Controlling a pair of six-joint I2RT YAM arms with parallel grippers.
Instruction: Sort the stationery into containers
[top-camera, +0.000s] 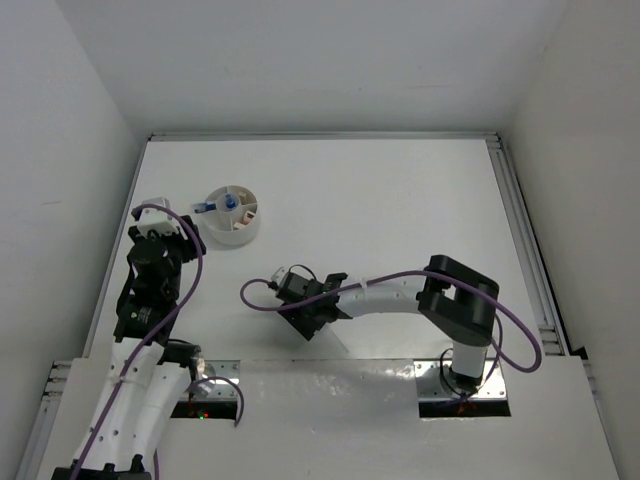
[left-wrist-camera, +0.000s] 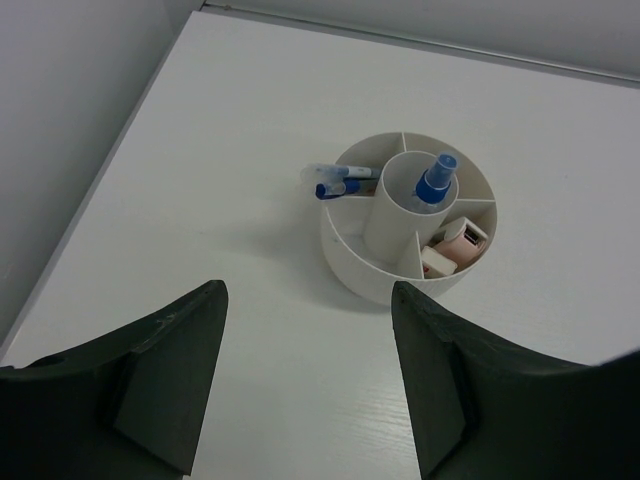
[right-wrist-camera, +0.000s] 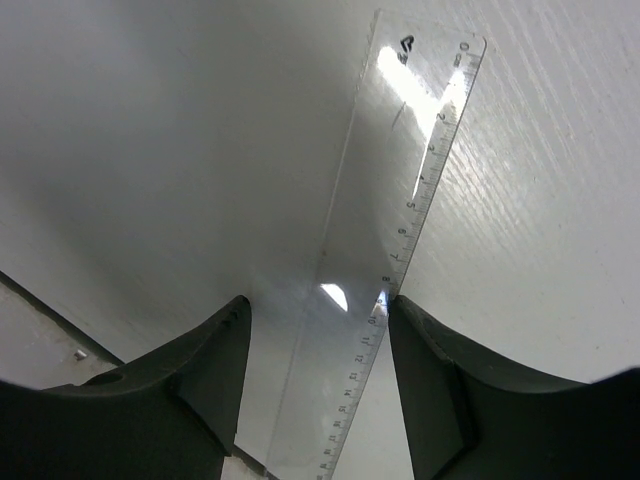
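A clear plastic ruler (right-wrist-camera: 385, 190) lies flat on the table in the right wrist view. My right gripper is part open over it, with the ruler's middle running between the two fingers; the right fingertip is close to the scale edge, and contact cannot be made out. In the left wrist view a round white divided organizer (left-wrist-camera: 360, 262) holds blue pens (left-wrist-camera: 347, 187) on its left, a blue-capped bottle (left-wrist-camera: 436, 180) in the centre cup, and pinkish-white items (left-wrist-camera: 463, 243) on the right. My left gripper stands open and empty, short of the organizer.
The table (top-camera: 380, 210) is otherwise bare across its middle and right. Its front edge runs close to the right gripper (top-camera: 305, 325). Walls close in the left, back and right sides, and purple cables trail along both arms.
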